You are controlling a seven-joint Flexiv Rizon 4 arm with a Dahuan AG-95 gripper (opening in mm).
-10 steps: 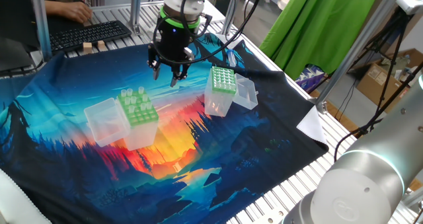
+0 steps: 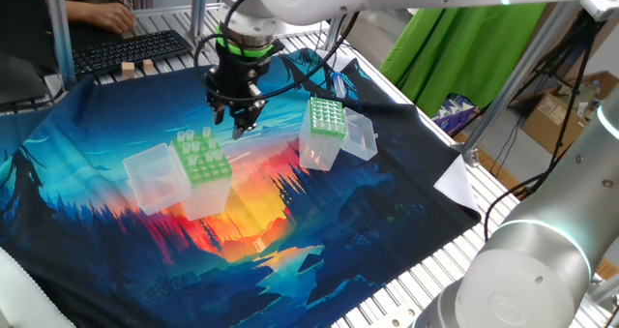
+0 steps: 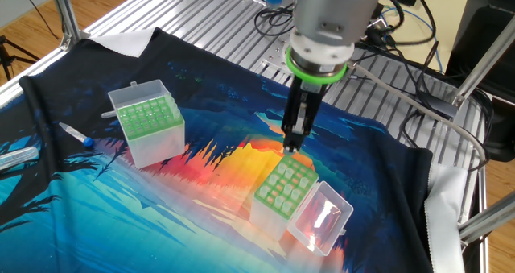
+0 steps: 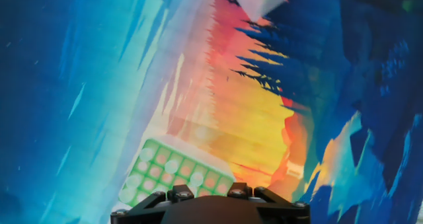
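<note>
Two clear tip boxes with green racks stand open on the printed cloth. One box has several clear tips poking up from its rack; its lid is folded open. The other box carries a green rack whose grid looks evenly filled. My gripper hangs above the cloth, behind the first box, with its fingers spread and nothing visible between them. In the wrist view, the first box's rack appears just beyond the fingertips, its near part hidden by the gripper.
A pen with a blue cap lies beside the second box. A keyboard and a person's hand are at the back left. Between the two boxes the cloth is clear.
Over the last second my gripper has moved left, towards the box with protruding tips, and turned somewhat, ending slightly lower in view. Both boxes have stayed in place.
</note>
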